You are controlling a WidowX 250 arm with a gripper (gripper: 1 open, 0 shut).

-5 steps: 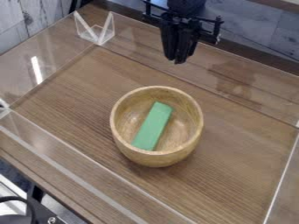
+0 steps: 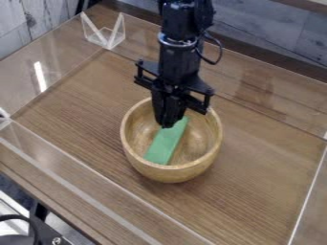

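Observation:
A round light-wood bowl (image 2: 200,151) sits in the middle of the table, with a flat green bar (image 2: 165,144) lying diagonally inside it. My black gripper (image 2: 174,105) is low over the back of the bowl, above the far end of the green bar, its fingers pointing down. Whether they are apart or closed is hard to tell, and nothing is clearly between them.
The wooden table (image 2: 76,124) is clear to the left and right of the bowl. A clear V-shaped stand (image 2: 105,31) stands at the back left. A dark cable lies at the lower left corner.
The gripper has come down and toward the viewer from the back of the table to over the bowl. The bowl and the green bar look unmoved.

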